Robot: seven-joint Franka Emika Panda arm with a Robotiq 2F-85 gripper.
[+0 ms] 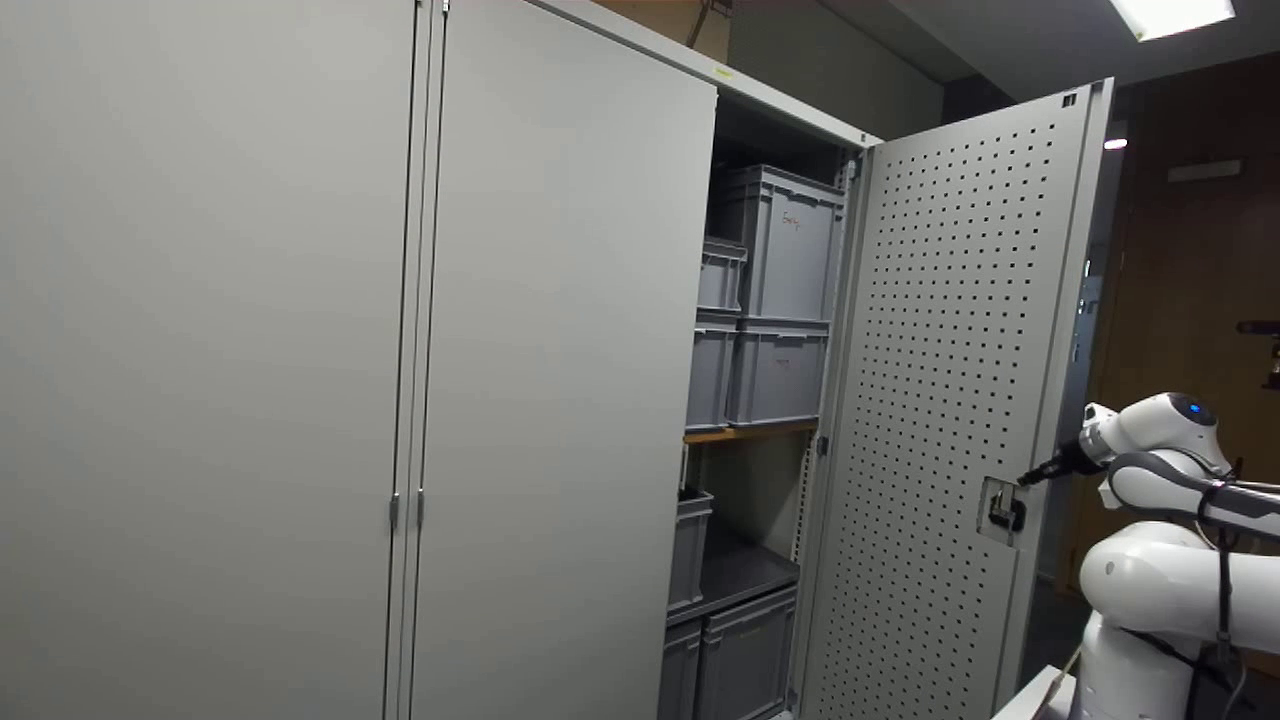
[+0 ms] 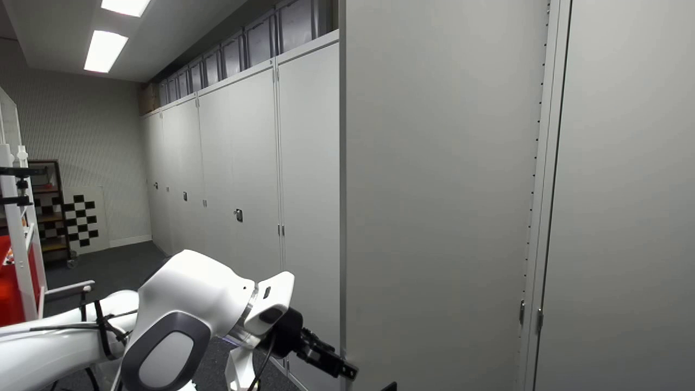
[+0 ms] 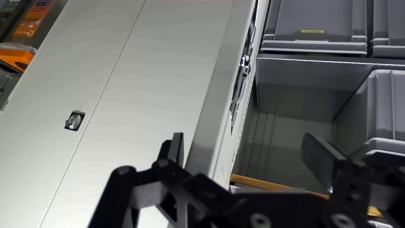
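Observation:
My gripper is open in the wrist view, its two black fingers wide apart with nothing held between them. One finger (image 3: 175, 148) overlaps a pale grey door panel (image 3: 167, 76), and the other lies over the cabinet's open interior; a grey door edge (image 3: 208, 125) runs through the gap. In exterior view 1 the gripper's tip reaches the free edge of the swung-open perforated door (image 1: 948, 324), just above its latch (image 1: 1005, 510). Exterior view 2 shows the black fingers low by the door's outer face (image 2: 443, 195); whether they touch it I cannot tell.
Grey bins (image 1: 786, 246) stand on the shelves inside the cabinet. Beside the opening, another door (image 1: 564, 360) is closed. A row of closed cabinets (image 2: 238, 169) lines the wall behind the arm. A white-framed rack with something red stands at the far left.

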